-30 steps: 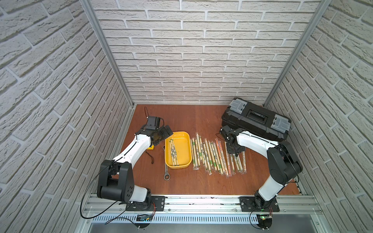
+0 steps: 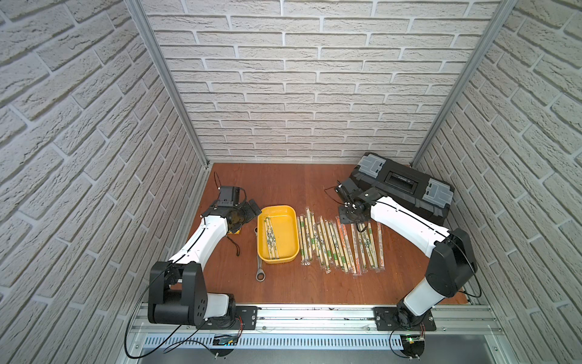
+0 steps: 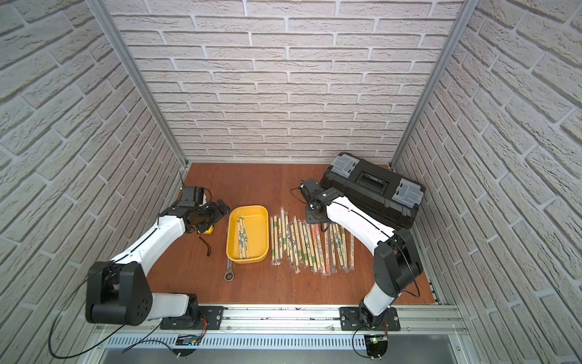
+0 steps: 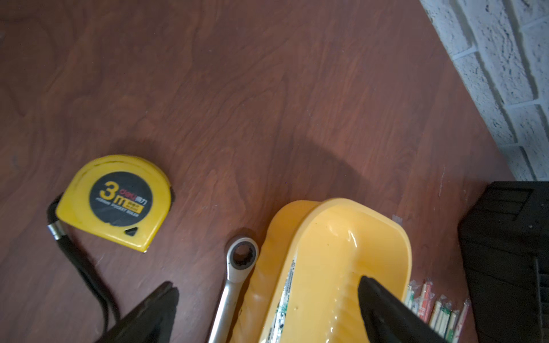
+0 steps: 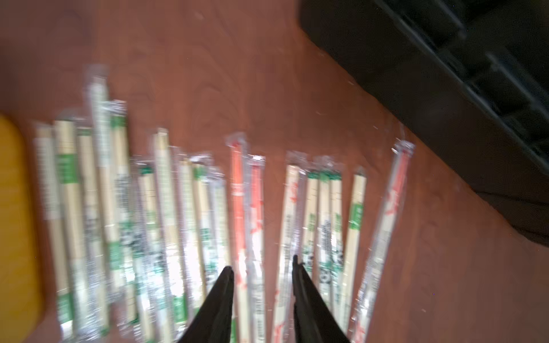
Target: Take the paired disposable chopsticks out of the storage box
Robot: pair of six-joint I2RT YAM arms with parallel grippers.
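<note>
Wrapped chopsticks (image 2: 269,236) lie inside the yellow box (image 2: 289,254) at middle left, seen also in the top right view. A long row of wrapped chopsticks (image 5: 168,228) lies on the table to its right. My left gripper hovers beside the box at its upper left, fingers apart and empty. My right gripper is above the right part of the row, fingers part open with nothing visibly held.
A black case (image 3: 369,194) occupies the back right. A tape measure (image 4: 114,203) and a wrench (image 4: 231,291) lie left of the box. The back middle of the table is clear.
My right gripper has risen and moved left from lower over the row. The left arm has drawn slightly to the left. The box and chopsticks look unchanged.
</note>
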